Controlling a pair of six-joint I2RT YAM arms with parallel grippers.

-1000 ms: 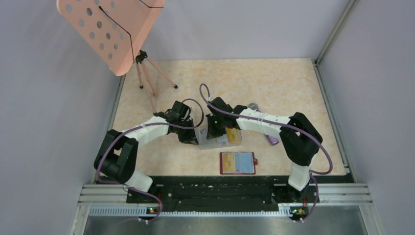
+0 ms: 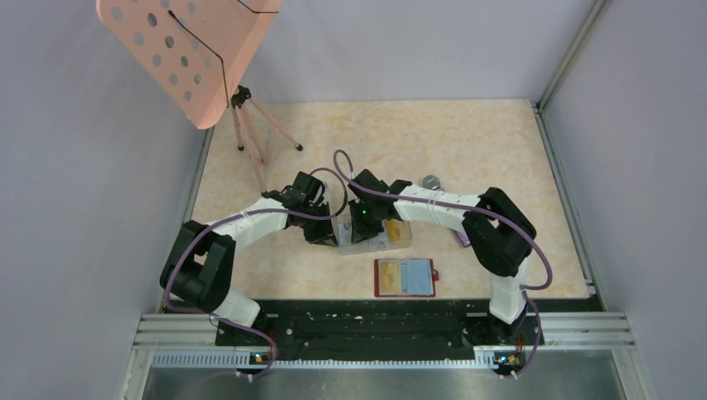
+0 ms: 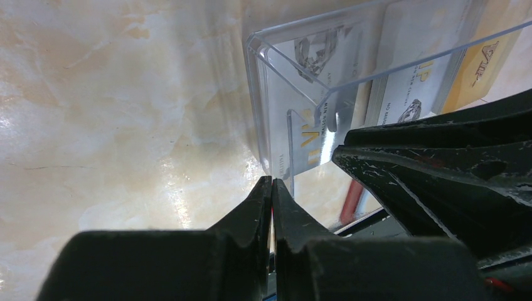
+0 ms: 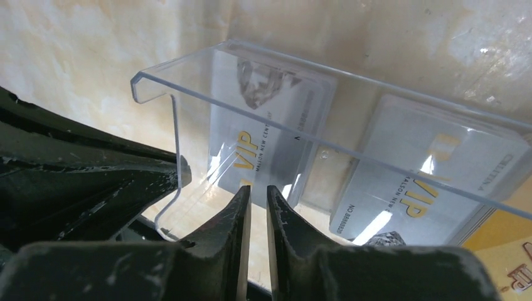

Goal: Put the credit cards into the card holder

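A clear acrylic holder [image 2: 404, 243] lies on the table with stacks of cards inside. The left compartment holds white VIP cards [image 4: 263, 125], the middle another white stack [image 4: 414, 169], the right a gold card [image 3: 477, 69]. My left gripper [image 2: 332, 237] stands at the holder's left end; in its wrist view [image 3: 271, 182] its tips are shut at the clear edge, what is between them hard to tell. My right gripper is over the left compartment, its tips slightly apart, nothing visible between them.
A red card wallet [image 2: 404, 277] with gold and blue cards lies in front. A purple object [image 2: 463, 239] lies at the right, partly under the right arm. A pink board on a tripod [image 2: 258, 133] stands at the back left. The back of the table is otherwise clear.
The right arm has shifted slightly toward the front and left, over the holder's left part. The left arm and holder look unmoved.
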